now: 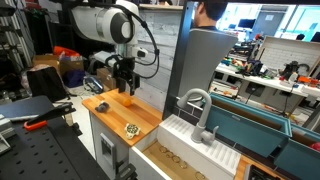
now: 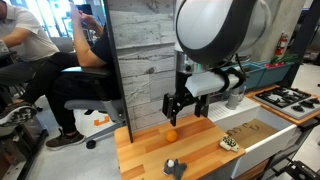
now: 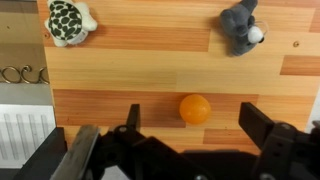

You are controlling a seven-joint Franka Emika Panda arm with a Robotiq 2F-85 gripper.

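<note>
An orange ball-like object (image 3: 195, 109) lies on the wooden counter (image 3: 150, 75), low in the wrist view. My gripper hangs above it, open, its two dark fingers spread wide to either side and nothing held. A grey plush toy (image 3: 241, 26) lies at the upper right of the wrist view, and a patterned turtle-like toy (image 3: 70, 22) at the upper left. From the second exterior view the orange object (image 2: 171, 136) sits near the back wall, below the gripper (image 2: 182, 104).
A white sink (image 1: 185, 145) with a grey faucet (image 1: 200, 108) stands right of the counter. An open drawer-like bay (image 1: 175, 165) lies in front of the sink. A white plank wall (image 2: 150, 75) closes the counter's back. Bare wood surrounds the orange object.
</note>
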